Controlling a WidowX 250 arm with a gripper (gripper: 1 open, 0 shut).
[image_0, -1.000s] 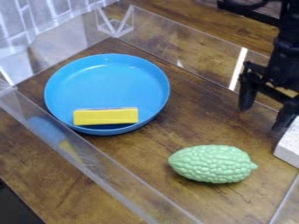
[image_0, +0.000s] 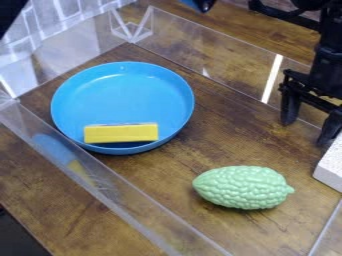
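A black gripper (image_0: 307, 112) is at the right edge, low by the clear wall, two dark fingers pointing down beside a white block (image_0: 334, 160); whether it is open or shut on anything is unclear. A blue plate (image_0: 123, 96) holds a yellow bar (image_0: 120, 133) near its front rim. A green bumpy gourd (image_0: 243, 188) lies on the wooden board at the front right.
Clear plastic walls (image_0: 74, 185) border the wooden board (image_0: 201, 140). The middle of the board between plate, gourd and gripper is bare.
The gripper has moved slightly over the last second at the right edge. The plate, bar and gourd have stayed put.
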